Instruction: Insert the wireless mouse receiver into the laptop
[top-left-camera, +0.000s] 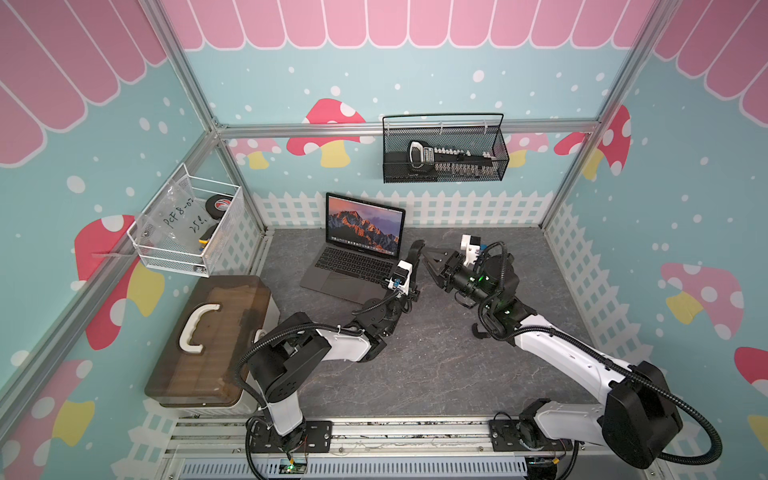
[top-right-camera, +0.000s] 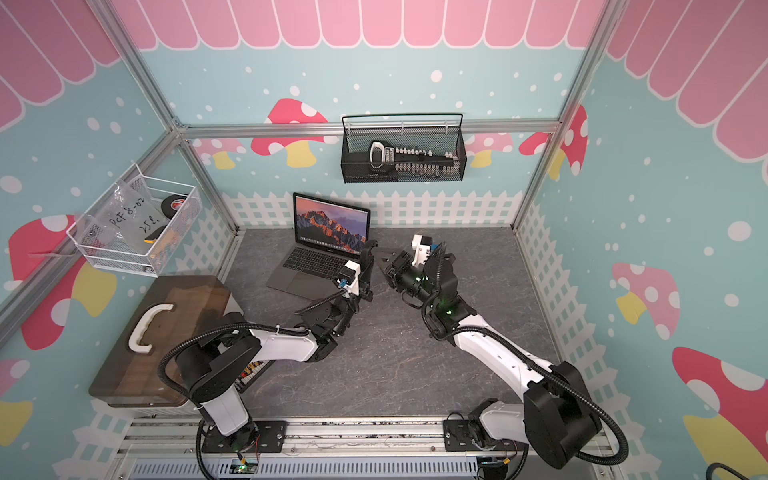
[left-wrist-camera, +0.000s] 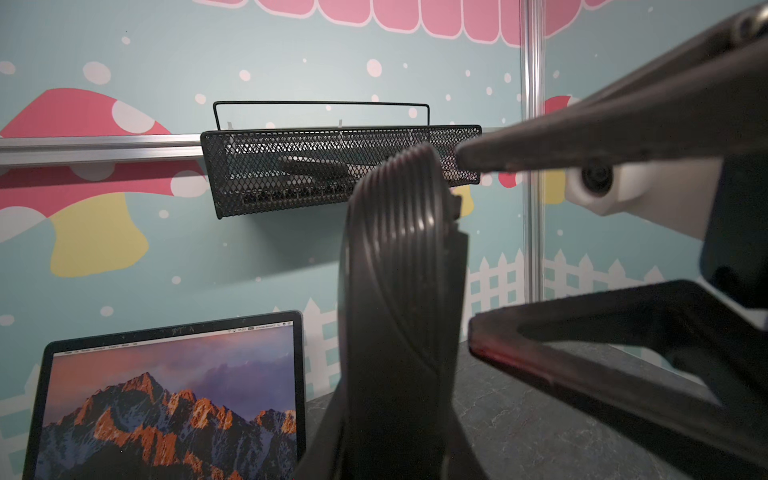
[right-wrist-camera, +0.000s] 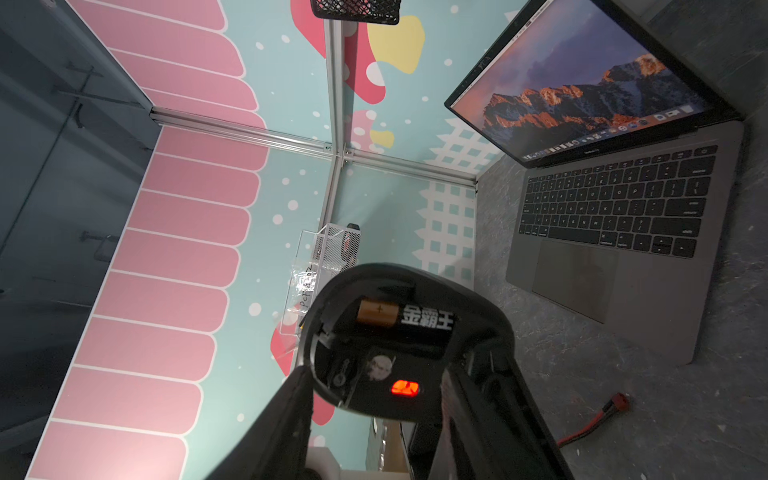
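My left gripper (top-left-camera: 413, 262) is shut on a dark mouse (left-wrist-camera: 392, 304), holding it up on edge to the right of the laptop (top-left-camera: 352, 252). In the right wrist view the mouse's uncovered underside (right-wrist-camera: 412, 344) faces my right gripper; a battery (right-wrist-camera: 404, 316) and a glowing red light (right-wrist-camera: 405, 389) show inside. I cannot pick out the receiver for certain among the dark details there. The right gripper's fingers (left-wrist-camera: 592, 128) are apart, close to the mouse, with nothing seen held between them. The laptop is open, screen lit.
A small dark curved piece (top-left-camera: 480, 330) lies on the table under the right arm. A brown-lidded case (top-left-camera: 212, 340) stands at left. Wire baskets hang on the walls, one black (top-left-camera: 445, 172), one white (top-left-camera: 168, 260). The table's front middle is clear.
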